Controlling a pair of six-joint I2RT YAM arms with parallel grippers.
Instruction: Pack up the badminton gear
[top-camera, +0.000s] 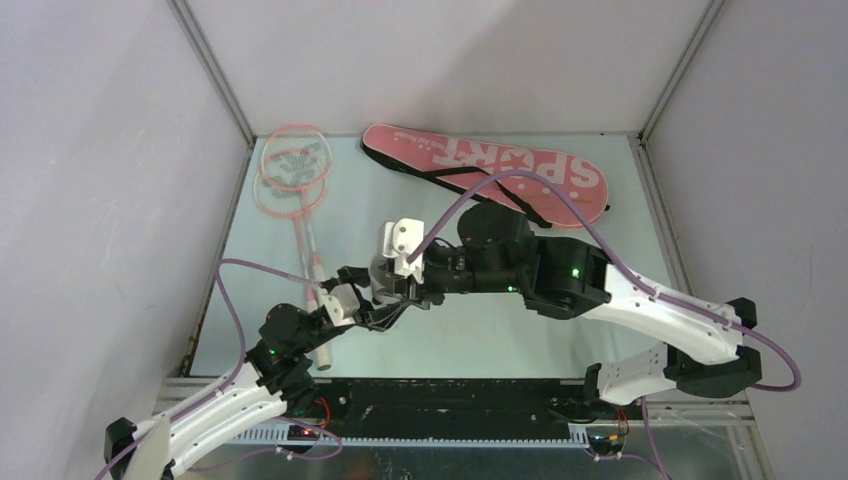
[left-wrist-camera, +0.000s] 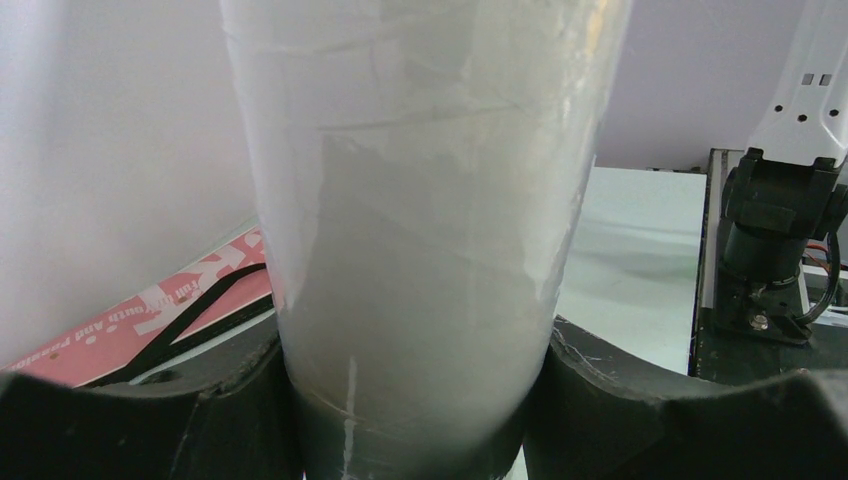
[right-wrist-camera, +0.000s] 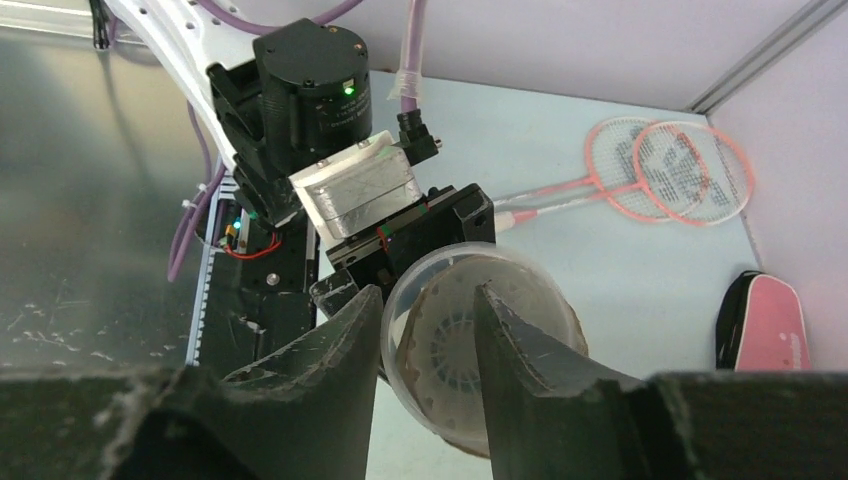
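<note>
A translucent white cylindrical tube (left-wrist-camera: 420, 200) fills the left wrist view, held upright between the fingers of my left gripper. In the right wrist view my right gripper is over the tube's round end (right-wrist-camera: 450, 340), its fingers part open; whether they touch it is unclear. In the top view the right gripper hides much of the tube. Two pink badminton rackets (top-camera: 296, 160) lie overlapping at the left of the board. The pink racket bag (top-camera: 530, 175) with black strap lies along the back.
The pale board (top-camera: 500, 340) is clear in front of the bag and at right. Walls surround it on three sides. The left arm stands close beside the rackets' handles.
</note>
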